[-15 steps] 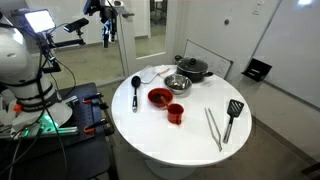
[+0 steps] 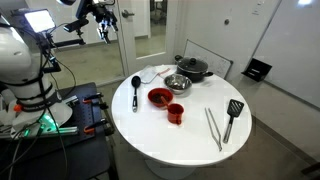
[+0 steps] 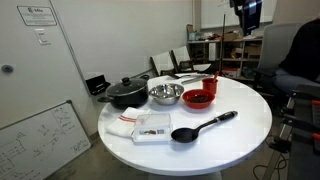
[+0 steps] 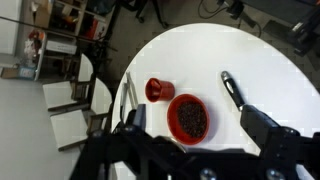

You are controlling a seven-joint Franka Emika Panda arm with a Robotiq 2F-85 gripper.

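High above the left side of the round white table, my gripper (image 2: 104, 36) stands open with nothing between its fingers. In the wrist view it looks down on a red bowl (image 4: 188, 119) with dark contents, a red mug (image 4: 158, 90) beside the bowl, and the black handle (image 4: 232, 88) of a ladle. The same ladle (image 3: 187, 133) lies at the table's near edge in exterior view 2. A steel bowl (image 2: 177, 83) and a dark lidded pot (image 2: 193, 68) stand at the far side.
Tongs (image 2: 213, 129) and a black slotted spatula (image 2: 235, 108) lie on the table's right part. A clear container (image 3: 154, 127) and a white cloth (image 3: 124, 122) sit beside the pot. The front of the table is otherwise bare.
In exterior view 1 my gripper has shifted slightly over the last second, staying high at the upper left. The things on the table have not moved.
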